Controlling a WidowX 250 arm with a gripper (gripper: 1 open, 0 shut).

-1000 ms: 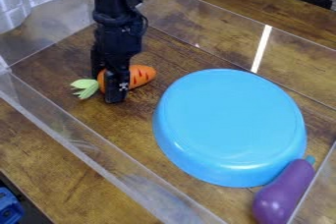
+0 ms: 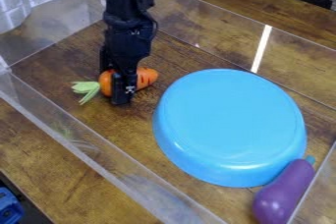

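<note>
My black gripper (image 2: pixel 120 81) reaches down from the top left onto an orange toy carrot (image 2: pixel 141 75) with pale green leaves (image 2: pixel 85 88), which lies on the wooden surface. Its fingers are around the carrot's body and partly hide it; whether they grip it I cannot tell.
A large upturned blue bowl or lid (image 2: pixel 229 127) fills the right middle. A purple toy eggplant (image 2: pixel 280 194) lies at the lower right. Clear walls edge the left and bottom left, with a small blue object (image 2: pixel 7 208) in the corner. The upper right is mostly bare wood.
The gripper has shifted slightly to the right over the carrot, uncovering a little more of its leafy end. The bowl and eggplant have not moved.
</note>
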